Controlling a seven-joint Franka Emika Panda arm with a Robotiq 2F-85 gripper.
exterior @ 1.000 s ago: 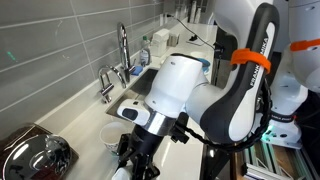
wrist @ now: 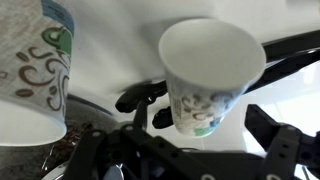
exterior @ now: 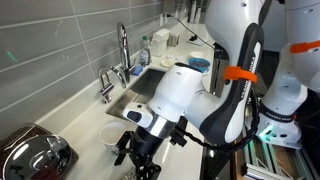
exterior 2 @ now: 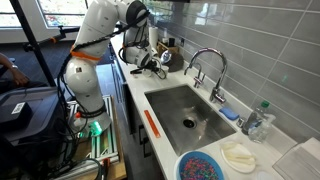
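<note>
In the wrist view my gripper is open, with one finger on each side of a white paper cup [wrist: 205, 80]. That cup has a brown and green pattern near its lower end, and gaps show between it and the fingers. A second patterned cup [wrist: 38, 85] is at the left edge of the wrist view, apart from the first. In exterior view 1 the gripper [exterior: 138, 155] is low over the counter, near a white cup [exterior: 113, 133].
Dark slender items [wrist: 140, 95] lie behind the cup in the wrist view. A round metal item [exterior: 38, 158] stands at the lower left in exterior view 1. The sink [exterior 2: 188, 118] and faucet [exterior 2: 218, 70] lie farther along the counter, with a blue bowl [exterior 2: 200, 165] beyond.
The gripper has opened wider and its fingers show spread apart.
</note>
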